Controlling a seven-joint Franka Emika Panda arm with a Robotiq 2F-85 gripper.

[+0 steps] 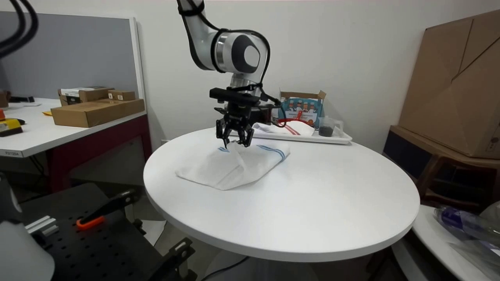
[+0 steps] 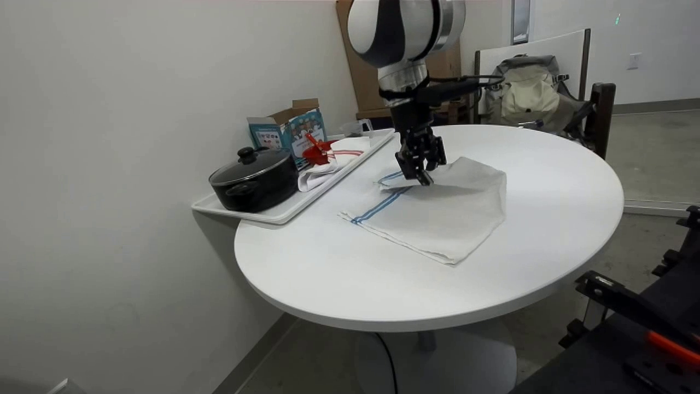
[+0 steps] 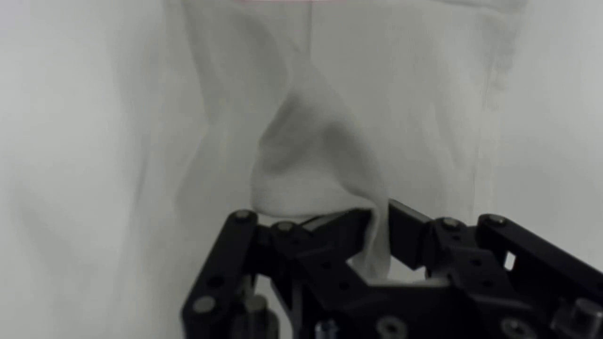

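Note:
A white cloth with blue stripes point(image 1: 211, 171) lies on the round white table point(image 1: 328, 206), its far right part raised and folded over towards the left. My gripper point(image 1: 235, 140) is above the middle of the cloth, near its blue stripes. In the wrist view, a narrow pinch of the white cloth point(image 3: 316, 192) runs up between the black fingers, which are shut on it. Seen from the other side, the cloth point(image 2: 453, 220) lies mostly flat, with a lifted flap at my gripper point(image 2: 423, 180).
Behind the cloth, a white tray point(image 2: 282, 213) holds a lidded black pot point(image 2: 256, 184), a red-striped towel point(image 1: 297, 127), a red item point(image 2: 316, 152), a box point(image 2: 302, 131) and a clear measuring cup point(image 1: 326, 127). The right and front of the table are bare.

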